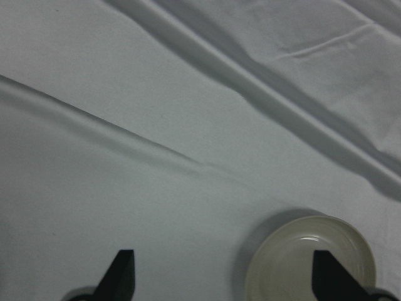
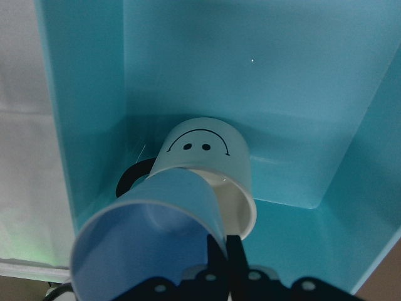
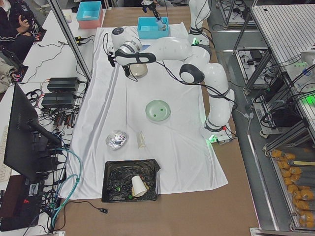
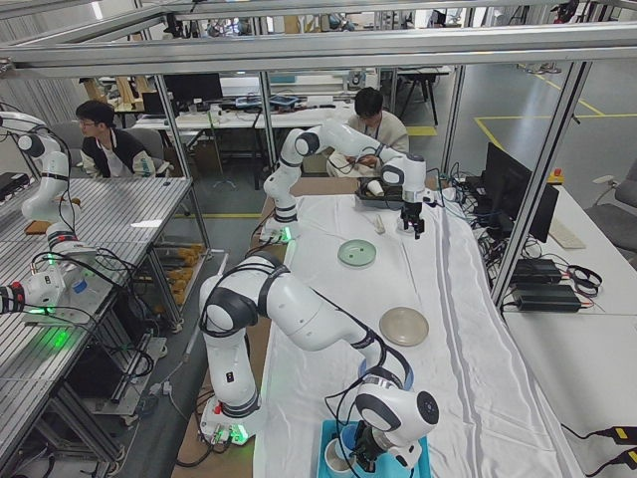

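Observation:
My right gripper is shut on the rim of a blue cup [image 2: 144, 244] inside the blue bin [image 2: 269, 56], beside a white smiley mug [image 2: 207, 144]. In the left wrist view my left gripper is open above the white cloth [image 1: 113, 200], near a beige plate [image 1: 282, 263]; nothing shows between its fingers. A green plate [image 3: 158, 110] lies mid-table.
Foil-wrapped item [image 3: 116, 139], a small pale item [image 3: 141, 139] and a black tray [image 3: 113, 182] with a white cup in it lie at the camera left view's near end. Most of the cloth between is clear.

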